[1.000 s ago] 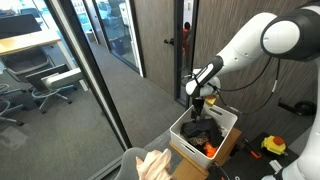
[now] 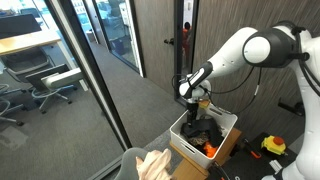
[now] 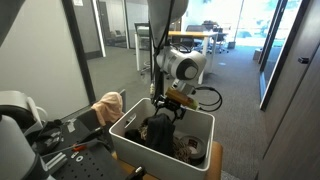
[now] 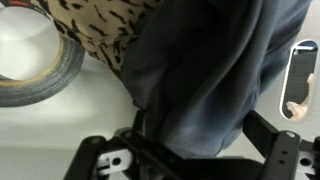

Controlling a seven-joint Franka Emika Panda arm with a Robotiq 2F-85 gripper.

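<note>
Dark cloth (image 4: 200, 75) fills the middle of the wrist view, lying in a white bin (image 3: 172, 166). Over the bin hangs my gripper, pointing down, its fingers apart on either side of the cloth's near part. In exterior view 2 the gripper (image 3: 172, 106) is just above the dark cloth (image 3: 158, 133); whether they touch cannot be told. Beside the cloth in the wrist view are a leopard-print cloth (image 4: 95, 25) and a roll of dark tape (image 4: 45, 85).
An orange item (image 2: 210, 151) lies in the bin near its front side. Outside the bin, a peach-coloured cloth (image 3: 106, 108) lies to the left in exterior view 2. The bin's walls stand close around the gripper.
Over the last second my gripper has come down a little toward the dark cloth in the bin. The bin and the things around it look unmoved.
</note>
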